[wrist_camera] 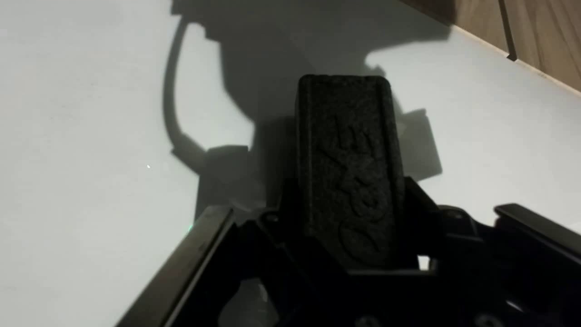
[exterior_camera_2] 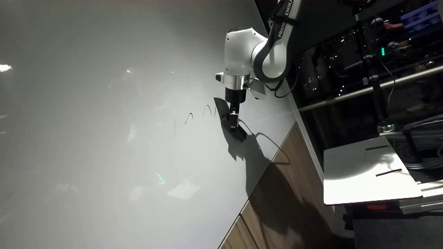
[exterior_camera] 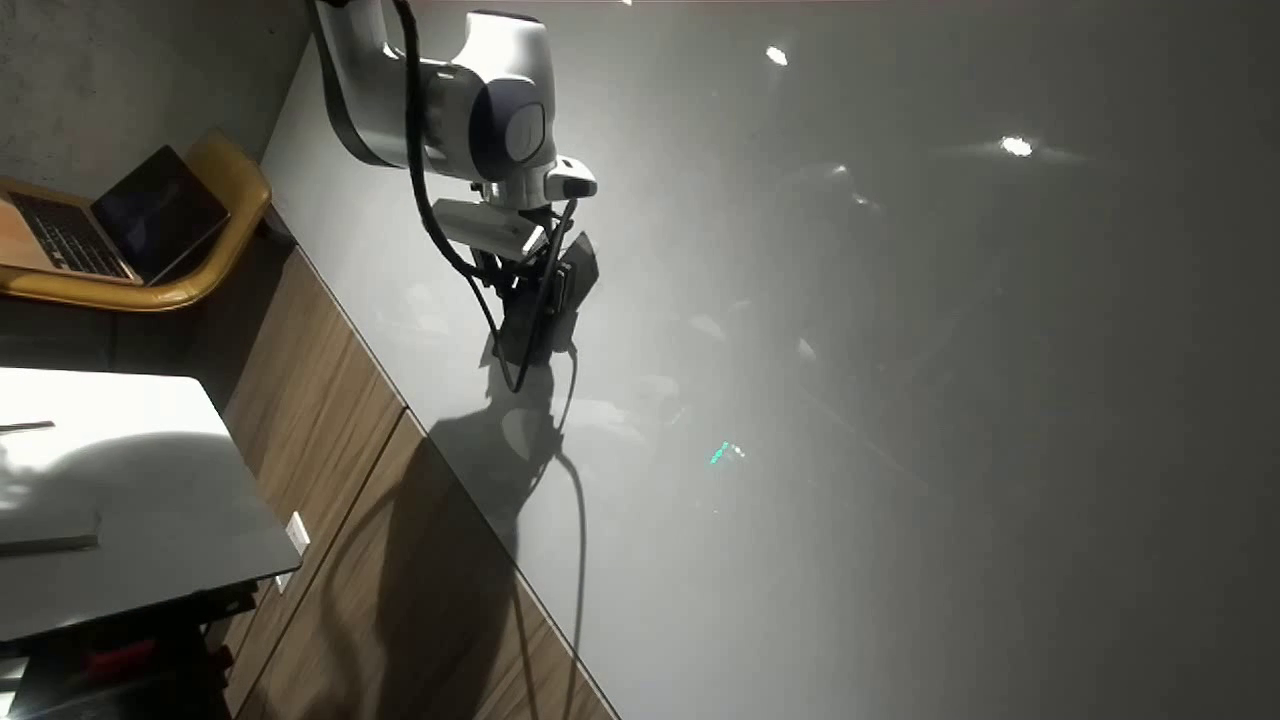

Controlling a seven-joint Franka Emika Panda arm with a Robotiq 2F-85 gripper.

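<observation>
A dark block with raised lettering, like a whiteboard eraser (wrist_camera: 351, 152), is clamped in my shut gripper in the wrist view. Exterior view 2 has my gripper (exterior_camera_2: 234, 118) pointing down close over the pale glossy board (exterior_camera_2: 104, 137). Thin dark pen strokes, among them a pointed stroke (exterior_camera_2: 189, 117), run just to its left there. Whether the eraser touches the board I cannot tell. From exterior view 1 the gripper (exterior_camera: 534, 300) and its shadow cover part of the board, and no pen strokes show.
Wood panels (exterior_camera: 318, 408) border the board's lower edge. A laptop (exterior_camera: 114, 228) rests on a yellow chair at the left. A small white table (exterior_camera_2: 367, 174) stands beyond the panels. Most of the board lies bare, away from the arm.
</observation>
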